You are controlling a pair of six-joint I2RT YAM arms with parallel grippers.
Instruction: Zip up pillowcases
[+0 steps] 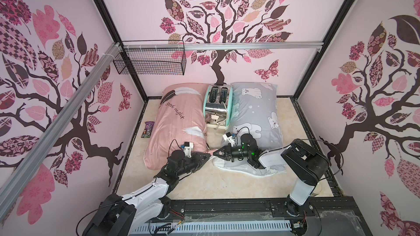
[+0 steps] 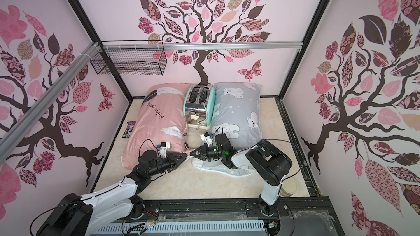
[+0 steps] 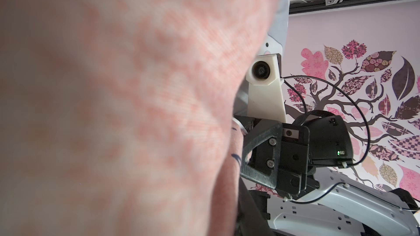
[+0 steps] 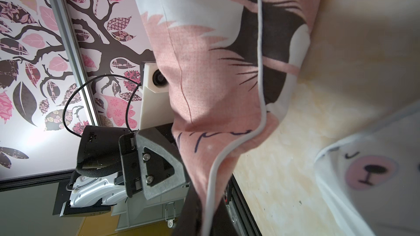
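Note:
A pink "good night" pillowcase point(image 1: 175, 118) lies on the left, a grey bear pillowcase point(image 1: 253, 109) on the right, its loose front end spread on the floor. My left gripper point(image 1: 202, 159) is open at the pink case's front corner, whose cloth fills much of the left wrist view. My right gripper point(image 1: 218, 153), just right of it, is shut on that corner; in the right wrist view the pink cloth with white piping point(image 4: 262, 83) runs down between its fingers. The zipper itself cannot be made out.
A chrome and mint toaster point(image 1: 217, 107) stands between the pillows. A purple candy pack point(image 1: 147, 129) lies far left. A wire basket point(image 1: 150, 61) hangs on the back rail. The front strip of floor is mostly clear.

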